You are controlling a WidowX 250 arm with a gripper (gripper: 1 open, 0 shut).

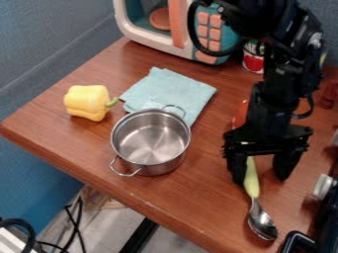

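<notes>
My black gripper (pixel 264 163) is low over the right part of the wooden table, around the upper end of the spoon (pixel 260 219), whose pale yellow-green handle runs down from between its fingers to a steel bowl. Whether the fingers are closed on the handle I cannot tell. A steel pot (pixel 149 143) stands left of the gripper, with a folded light-blue cloth (pixel 172 89) behind it and a yellow pepper (pixel 87 101) at the left.
A toy microwave (pixel 172 20) is at the back. A can (pixel 252 58) is partly hidden by the arm. A red bottle (pixel 329 95) and dark items line the right edge. The front-left table is clear.
</notes>
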